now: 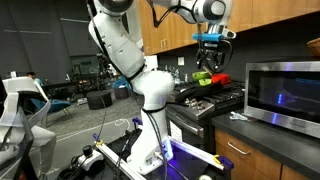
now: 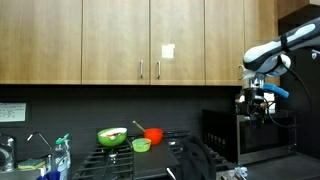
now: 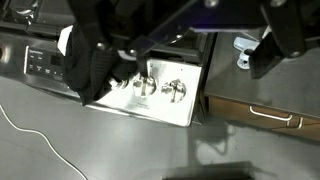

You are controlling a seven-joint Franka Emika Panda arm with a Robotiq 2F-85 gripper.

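Note:
My gripper (image 1: pixel 211 66) hangs high over the counter in front of the stove, its fingers pointing down. In the wrist view the gripper shows two dark fingers at the top, standing well apart with nothing visible between them. A green pot (image 2: pixel 112 135), a small green bowl (image 2: pixel 141 145) and a red pot (image 2: pixel 153 135) stand on the stove. Over the stove's front hangs a black towel (image 3: pixel 90 60), below and left of the gripper in the wrist view. A small white-and-blue item (image 3: pixel 243 48) lies on the counter to the right of the stove.
A microwave (image 1: pixel 284 92) stands on the right counter, close to the arm in exterior view 2. Wooden cabinets (image 2: pixel 125 45) run above the stove. At far left are a sink faucet (image 2: pixel 38 140) and a bottle (image 2: pixel 62 155). Stove knobs (image 3: pixel 145 87) protrude along the front panel.

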